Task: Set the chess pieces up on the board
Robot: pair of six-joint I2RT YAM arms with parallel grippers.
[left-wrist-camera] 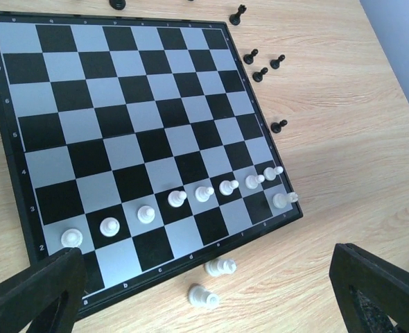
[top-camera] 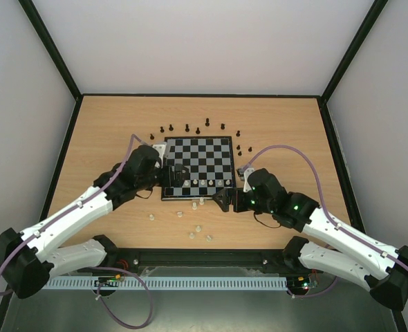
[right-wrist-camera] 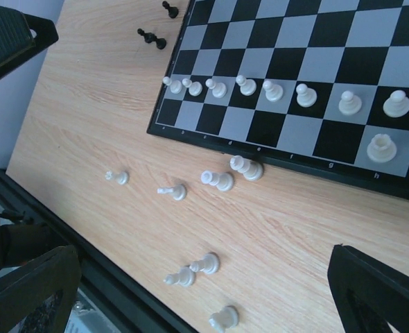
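Observation:
The chessboard (top-camera: 204, 151) lies mid-table, with white pawns (left-wrist-camera: 145, 214) standing in a row along its second rank. One larger white piece (right-wrist-camera: 381, 148) stands on the corner square beyond that row's end. Over the board's left side, my left gripper (top-camera: 175, 176) is open and empty. My right gripper (top-camera: 230, 200) hovers by the board's near right corner, also open and empty. Just off the near edge are two white pieces, one (right-wrist-camera: 247, 167) close to the board and another (right-wrist-camera: 217, 180) beside it. Farther out are several more, among them a white piece (right-wrist-camera: 204, 263).
Black pieces (top-camera: 198, 131) are spread beyond the far edge, and others (left-wrist-camera: 250, 57) stand to the right of the board. The far ranks are bare. Both grippers hang fairly near each other above the board's near side.

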